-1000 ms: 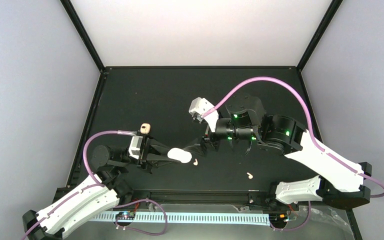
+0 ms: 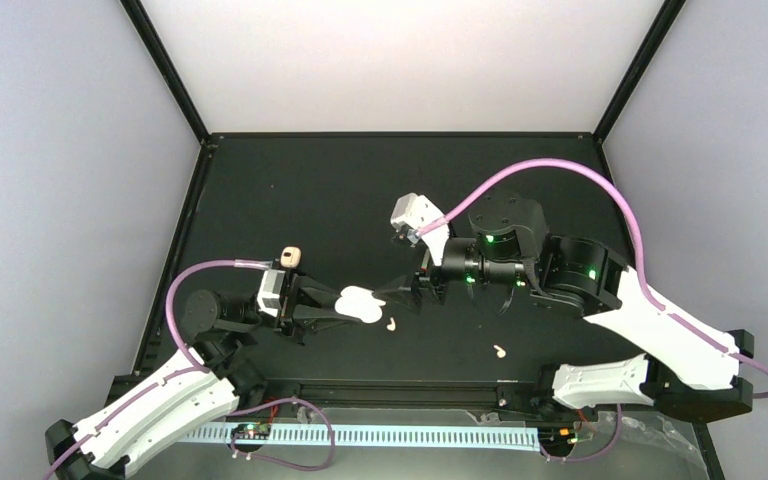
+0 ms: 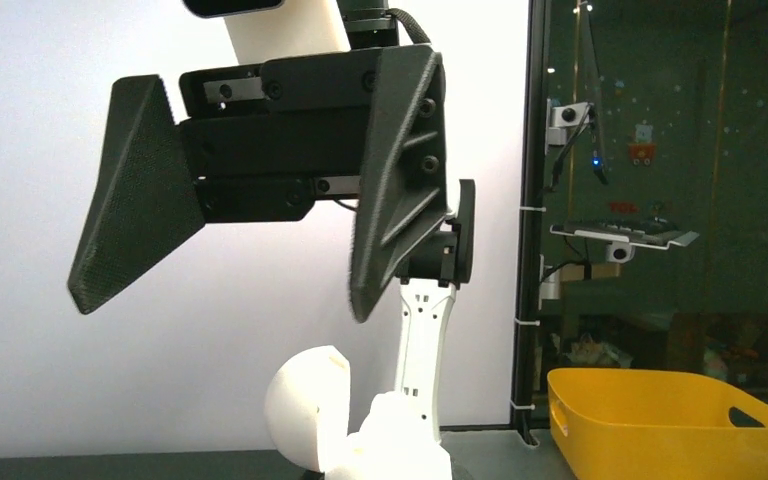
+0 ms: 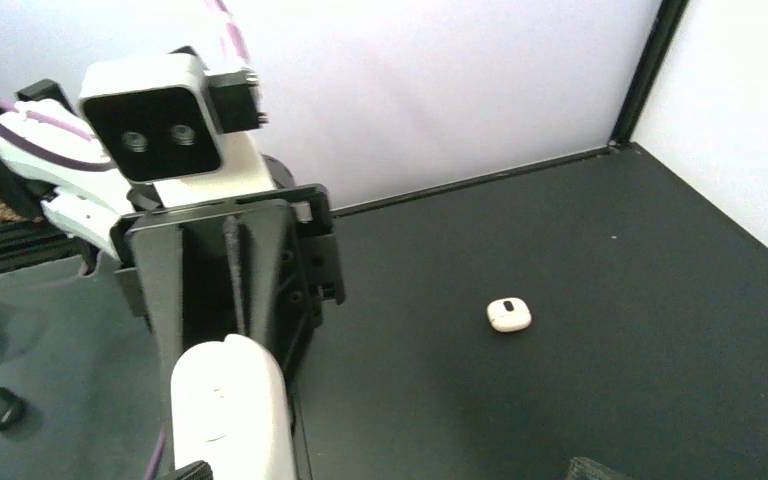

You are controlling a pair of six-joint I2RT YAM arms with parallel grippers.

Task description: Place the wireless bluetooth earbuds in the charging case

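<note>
The white charging case (image 2: pixel 360 304) is held by my left gripper (image 2: pixel 344 304), shut on its sides. In the left wrist view the case (image 3: pixel 392 450) has its lid (image 3: pixel 298 408) raised. The right wrist view shows only the back of the case (image 4: pixel 228 410). Beside it, my right gripper (image 2: pixel 385 291) is open, its fingers (image 3: pixel 140 200) spread wide and empty above the case. Two small white earbuds lie on the dark table: one earbud (image 2: pixel 392 325) close to the case, another earbud (image 2: pixel 500 351) further right.
A small pale square object (image 4: pixel 509 314) rests on the table behind the left gripper. A yellow basket (image 3: pixel 665 425) stands in the background beyond the workspace. The far half of the table (image 2: pixel 330 180) is bare.
The case looked like a single closed oval in the earlier top views; now its lid stands open. The right gripper moved right and away from it. The left arm barely moved.
</note>
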